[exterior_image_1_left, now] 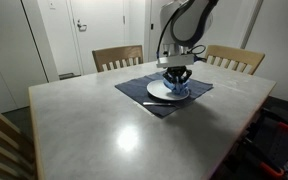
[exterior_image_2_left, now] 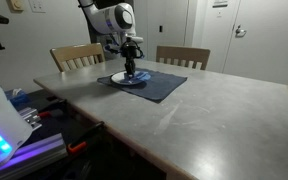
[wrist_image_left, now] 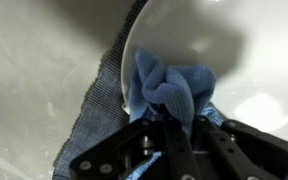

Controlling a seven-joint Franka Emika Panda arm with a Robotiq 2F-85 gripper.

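Note:
A white plate (exterior_image_1_left: 156, 89) rests on a dark placemat (exterior_image_1_left: 131, 88). My gripper (exterior_image_1_left: 177, 75) is low over the plate's right side in the first exterior view, shut on a blue cloth (wrist_image_left: 174, 88). Part of the cloth is bunched up between the fingers, and the rest hangs down onto the plate. From the wrist, the cloth lies near the plate's rim, beside the placemat's edge. The fingertips themselves are mostly hidden by the cloth. In the second exterior view, the cloth (exterior_image_2_left: 140, 75) shows as a small blue patch on the plate (exterior_image_2_left: 120, 80).
A utensil (exterior_image_1_left: 158, 104) lies on the placemat in front of the plate. Wooden chairs (exterior_image_1_left: 117, 57) stand around the table. The long white tabletop (exterior_image_1_left: 84, 120) is bare to the left of the placemat.

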